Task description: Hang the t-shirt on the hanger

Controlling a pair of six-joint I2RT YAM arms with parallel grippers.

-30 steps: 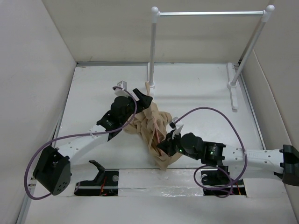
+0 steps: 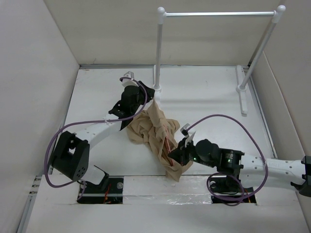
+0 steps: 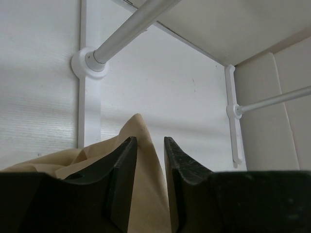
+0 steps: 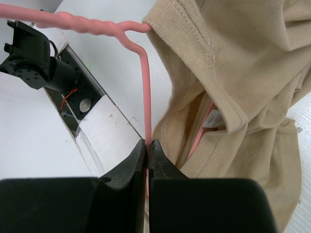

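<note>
The tan t-shirt (image 2: 146,131) lies bunched in the middle, its upper tip raised beside my left gripper (image 2: 150,94). In the left wrist view that gripper is part open, with the fabric tip (image 3: 136,126) at its fingertips; whether it is gripped cannot be told. My right gripper (image 2: 172,158) is shut on the pink hanger (image 4: 146,87), seen clearly in the right wrist view (image 4: 148,143). The hanger runs along the shirt, and part of it shows inside the folds.
A white rack stands at the back, its rail (image 2: 218,14) high above the floor and its left post (image 2: 158,53) behind the left gripper. The floor (image 2: 218,121) right of the shirt is clear.
The left arm has shifted toward the back. The right gripper has moved slightly right and toward the front with the hanger.
</note>
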